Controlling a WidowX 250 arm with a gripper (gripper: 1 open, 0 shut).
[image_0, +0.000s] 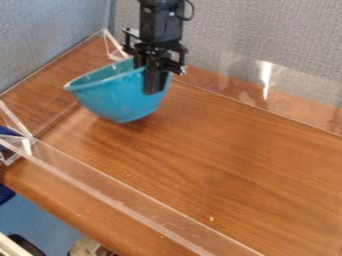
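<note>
A light blue plastic bowl (114, 100) hangs tilted at the upper left over the wooden tabletop (221, 175). My black gripper (151, 75) is shut on the bowl's right-hand rim, coming down from above. The fingertips partly hide that side of the bowl.
Clear low panels (134, 200) edge the table at the front left and along the back. Grey textured walls stand behind. A dark blue item (8, 147) lies outside the left edge. The middle and right of the table are empty.
</note>
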